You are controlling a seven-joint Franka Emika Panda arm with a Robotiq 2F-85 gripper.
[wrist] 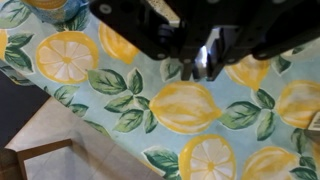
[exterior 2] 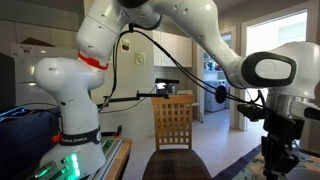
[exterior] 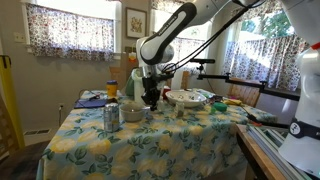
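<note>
Over the lemon-print tablecloth [wrist: 185, 108], my gripper points down with its fingers close together. Something small and pale [wrist: 212, 40] shows between them in the wrist view; what it is cannot be made out. From the side, the gripper [exterior: 152, 104] is low above the table, just right of a pale bowl [exterior: 133, 112]. In the second exterior view the dark gripper [exterior 2: 275, 158] hangs near the lower right edge, its fingertips too dark to read.
A silver can [exterior: 111, 118] stands left of the bowl. To the right lies a large white dish [exterior: 188, 97], with small items around it. The tablecloth's front part [exterior: 150, 155] is clear. A wooden chair [exterior 2: 173, 125] stands behind.
</note>
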